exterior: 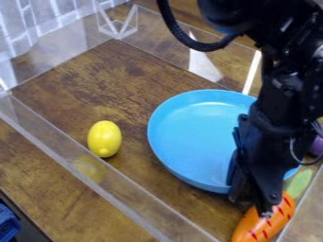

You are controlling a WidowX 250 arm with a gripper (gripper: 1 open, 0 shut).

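My black gripper [259, 194] comes down from the upper right, its fingertips low at the right front of a blue bowl [190, 137], just above an orange toy carrot [260, 224] with green leaves. The tips are dark and partly hidden, so whether anything is between them is unclear. A yellow lemon [105, 139] lies on the wooden surface left of the bowl.
Clear plastic walls [139, 194] border the work area. A purple object is partly hidden behind the gripper at the right. A dark blue object [7, 227] sits at the lower left outside the wall. The wood at upper left is clear.
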